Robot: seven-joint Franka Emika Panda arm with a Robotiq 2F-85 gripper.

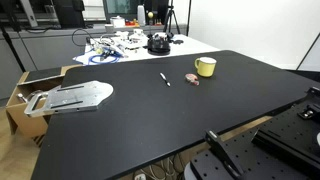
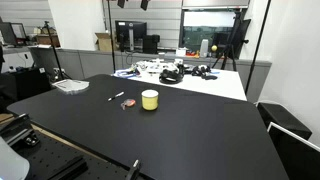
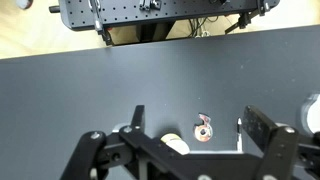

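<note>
A yellow mug (image 1: 205, 67) (image 2: 150, 100) stands upright on the dark table. Beside it lies a small reddish item (image 1: 192, 79) (image 2: 128, 103) (image 3: 203, 129), round at one end in the wrist view. A thin pen-like object (image 1: 164, 79) (image 2: 113, 97) (image 3: 239, 135) rests a little farther from the mug. In the wrist view, my gripper is open high over the table, with nothing held between its fingers. The mug's pale round top (image 3: 175, 143) shows there, partly hidden by the gripper body.
A flat white piece (image 1: 75, 97) (image 2: 72, 87) lies toward one end of the table (image 1: 130, 130). A wooden box (image 1: 30, 105) stands beyond that end. Cables and equipment (image 1: 120, 45) fill a white surface behind. Much of the dark tabletop is bare.
</note>
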